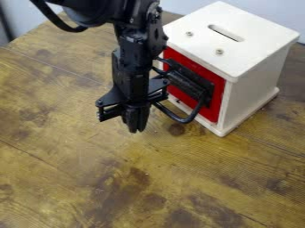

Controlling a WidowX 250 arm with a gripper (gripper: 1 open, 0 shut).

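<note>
A white box [252, 80] with a slot and two screws on top stands at the right, with a red front panel [210, 109] facing left that carries black fittings. My black gripper [135, 119] hangs just left of that panel, low over the wooden table, fingers pointing down and shut, with nothing visible between them. The box's black handle hides part of the red panel.
The wooden table [84, 178] is bare in front of the box and to the left of it. A pale wall or edge runs along the back.
</note>
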